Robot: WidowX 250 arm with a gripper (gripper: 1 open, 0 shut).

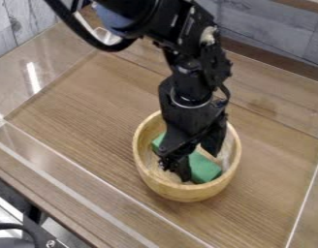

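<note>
A pale wooden bowl (162, 184) sits on the wooden table at the centre right, with a green object (204, 170) lying inside it. My black gripper (188, 145) reaches down from the top into the bowl, open, over the green object, which it partly hides. Whether its fingers touch the object is unclear.
The wooden table (71, 116) is clear to the left and right of the bowl. A grey wall stands at the back left, and a dark cable lies at the lower left edge.
</note>
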